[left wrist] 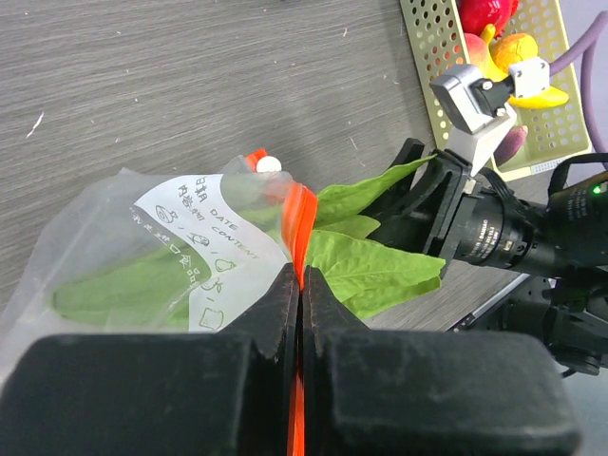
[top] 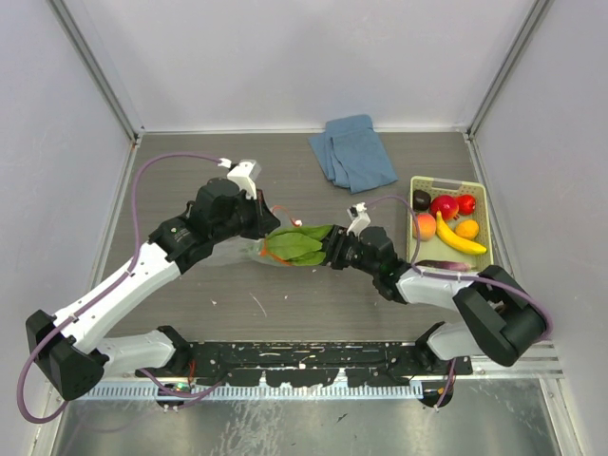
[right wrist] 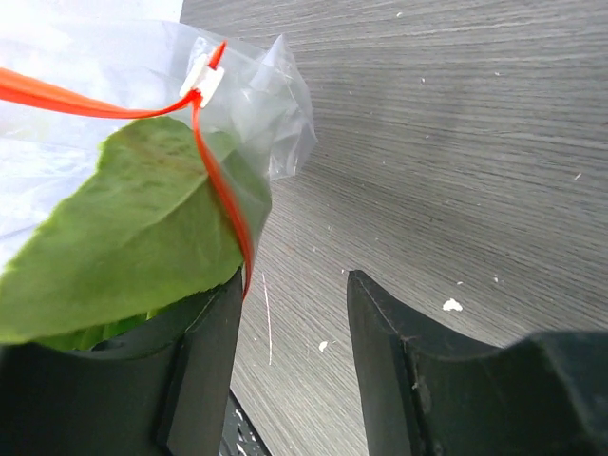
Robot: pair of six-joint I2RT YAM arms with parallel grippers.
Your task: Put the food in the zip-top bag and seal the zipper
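Note:
My left gripper is shut on the orange-edged rim of the clear zip top bag (left wrist: 123, 237), holding its mouth up while the bag lies on its side. Green leaves (left wrist: 370, 266) lie partly inside the bag and stick out of its mouth to the right. My right gripper is at those protruding leaves, part open; in the right wrist view leaf (right wrist: 133, 218) and bag edge are against its left finger, with bare table between the fingers.
A basket (top: 446, 180) of fruit and vegetables stands at the right. A folded blue cloth lies at the back. The table in front of the bag is clear.

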